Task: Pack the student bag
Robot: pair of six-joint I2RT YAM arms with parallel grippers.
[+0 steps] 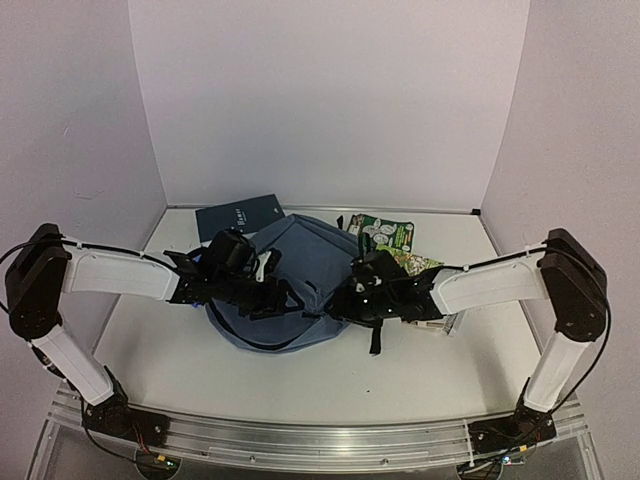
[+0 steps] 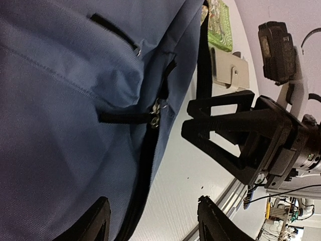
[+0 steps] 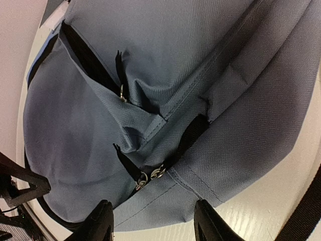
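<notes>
A blue-grey student bag (image 1: pixel 305 250) lies on the table, its black zip line curving along the front side. Two metal zip sliders (image 3: pixel 150 176) sit close together near the bag's front right edge, with black pull tabs hanging off them. Over the bag stands my left gripper, its fingers wide apart and empty. My right gripper is also open, over the bag's edge near the sliders, with nothing between its fingers. The inside of the bag is hidden.
Behind the bag lies a dark book (image 1: pixel 240 216). To the right are a green patterned item (image 1: pixel 382 232) and a cream wallet (image 2: pixel 230 68). A black strap (image 1: pixel 376 338) hangs out at the bag's right. The front of the table is clear, and both grippers are close together.
</notes>
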